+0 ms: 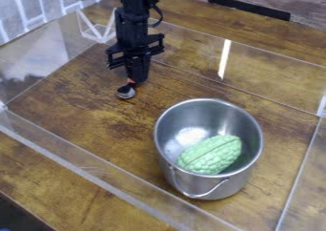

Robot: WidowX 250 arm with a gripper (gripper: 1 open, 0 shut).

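Note:
My black gripper (pixel 133 71) is down at the spoon in the upper middle of the camera view, over its red handle, which it mostly hides. The spoon's metal head (pixel 126 92) shows just below the fingers. Whether the fingers grip the handle is hard to tell. A steel bucket (pixel 178 120) at the lower right holds a green bumpy vegetable (pixel 212 155).
The wooden table (pixel 90 139) is mostly clear to the left of the bucket and at the back right. Clear panels border the work area, and a pale strip (pixel 224 58) stands at the back right.

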